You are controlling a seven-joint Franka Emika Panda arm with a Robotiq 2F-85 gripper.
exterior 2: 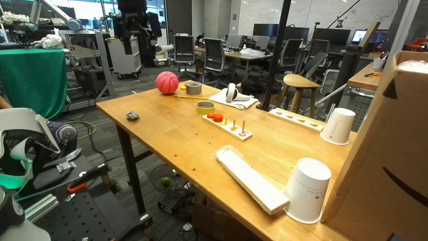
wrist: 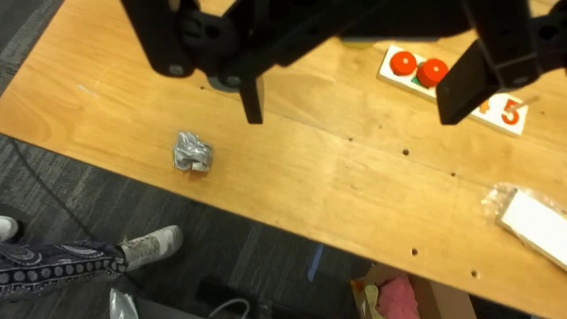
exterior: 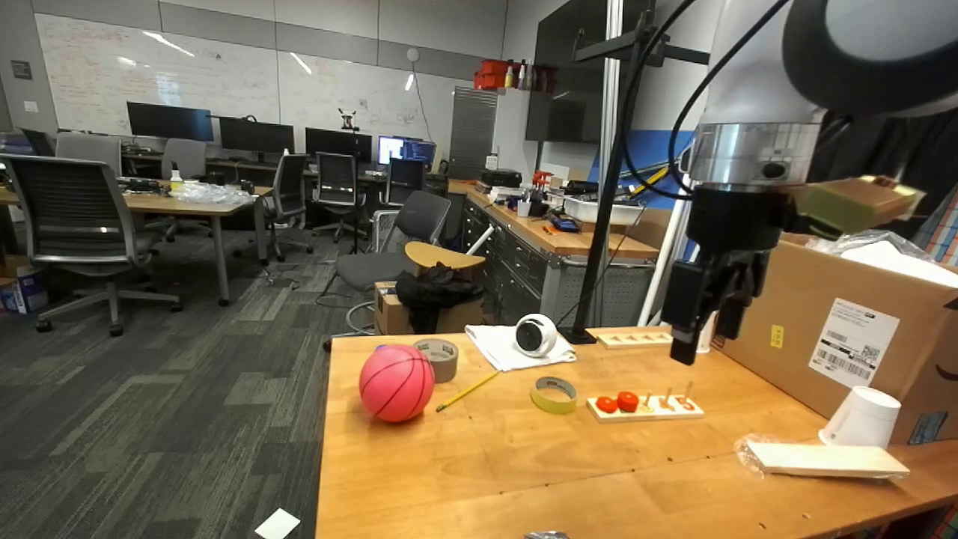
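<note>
My gripper is open and empty, its two dark fingers wide apart over bare wood in the wrist view. In exterior view 1 the gripper [exterior: 705, 341] hangs well above the table, in front of the cardboard box. A white peg board [exterior 2: 228, 129] with two red pieces at one end and bare pegs at the other lies mid-table; in the wrist view a finger partly covers the board [wrist: 499, 118]. A crumpled silver wad [wrist: 192, 152] rests near the front edge. The pink ball [exterior: 396, 383] sits at the table's far left, beside grey tape [exterior: 437, 358].
Yellow tape [exterior: 554, 395], a pencil [exterior: 468, 391] and a white cloth [exterior: 512, 347] with a white device lie toward the back. A wrapped white block [exterior 2: 250, 179], upturned cups [exterior 2: 308, 190] and a big box [exterior 2: 381, 160] crowd the right. The front middle is clear.
</note>
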